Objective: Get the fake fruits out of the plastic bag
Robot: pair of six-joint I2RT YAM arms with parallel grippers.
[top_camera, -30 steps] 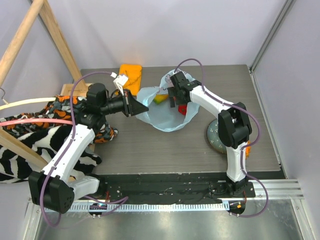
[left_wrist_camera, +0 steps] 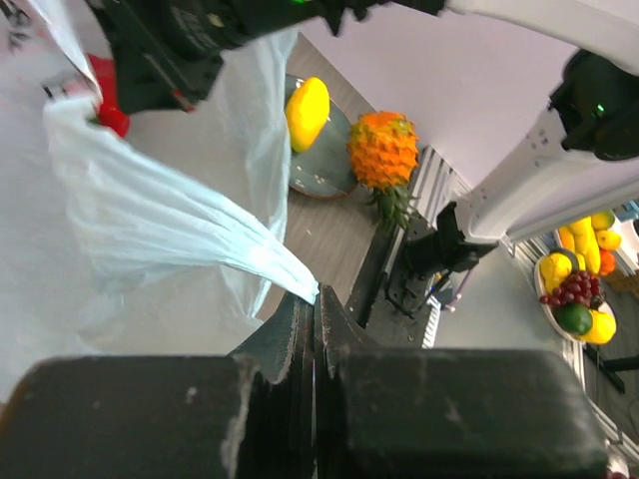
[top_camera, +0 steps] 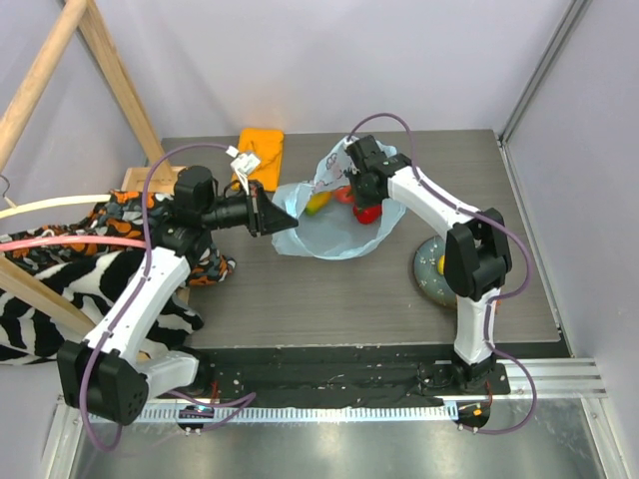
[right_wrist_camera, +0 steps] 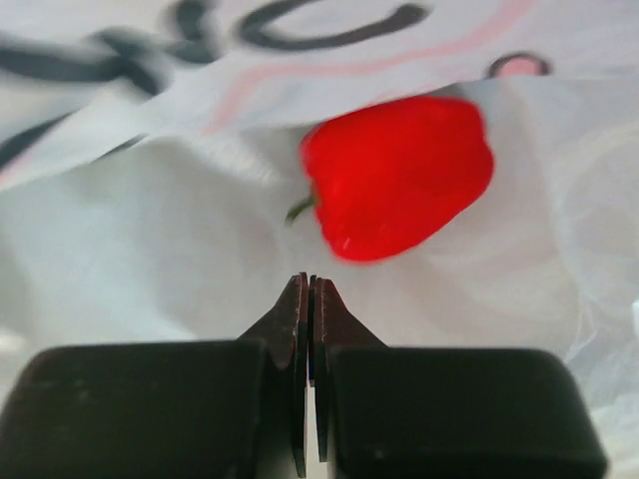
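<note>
The white plastic bag (top_camera: 334, 238) lies mouth-open on the table. My left gripper is shut on its gathered left rim, which stretches away from the fingertips. Inside the bag are a yellow fruit (top_camera: 318, 203) and red ones, one a red pepper (top_camera: 367, 215). My right gripper reaches into the bag, shut, with nothing between its fingers. Ahead of its tips, and apart from them, a red pepper (right_wrist_camera: 399, 178) with a green stem rests against the plastic, under a printed fold. The right forearm hides part of the bag in the top view.
A grey-green plate (top_camera: 427, 271) with a yellow mango (left_wrist_camera: 308, 115) stands to the right; beside it is an orange pineapple (left_wrist_camera: 383, 150). An orange cloth (top_camera: 262, 158) lies behind the bag. The front middle of the table is clear.
My right gripper has closed and risen slightly, its elbow swinging to the right. The bag's back rim has moved with it. My right gripper's fingers missed the red pepper, which is still lying in the bag. My left gripper has barely moved.
</note>
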